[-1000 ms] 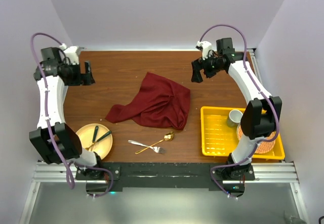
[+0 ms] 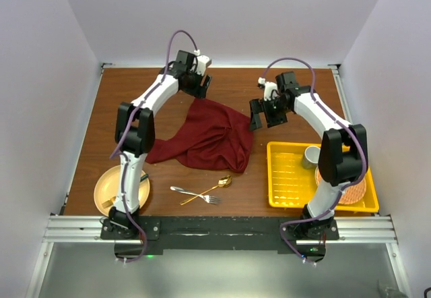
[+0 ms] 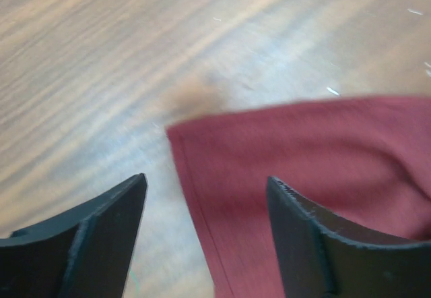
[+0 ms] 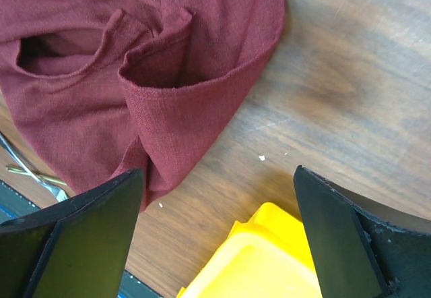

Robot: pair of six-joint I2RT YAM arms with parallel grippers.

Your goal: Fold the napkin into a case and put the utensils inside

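Observation:
The dark red napkin [image 2: 212,139] lies crumpled and unfolded at mid-table, with raised folds toward its right side. My left gripper [image 2: 205,86] hovers at its far corner; in the left wrist view the napkin corner [image 3: 195,139] shows just beyond the parted fingers, with nothing gripped. Near the right corner is my right gripper [image 2: 256,114], wide open and empty; its view shows the napkin's folded edge [image 4: 175,102] to the left of the gap. A silver fork [image 2: 195,195] and a golden spoon [image 2: 212,189] lie crossed in front of the napkin.
A yellow bin [image 2: 286,176] at the front right holds a white cup [image 2: 311,156] and a round woven item [image 2: 355,191]. At the front left, a cream plate [image 2: 106,189] is partly hidden by my left arm. Bare wood lies behind the napkin.
My left arm has swung from the far left across to the napkin's far corner, now covering part of the plate. My right gripper has come down slightly toward the right corner. The napkin looks unmoved.

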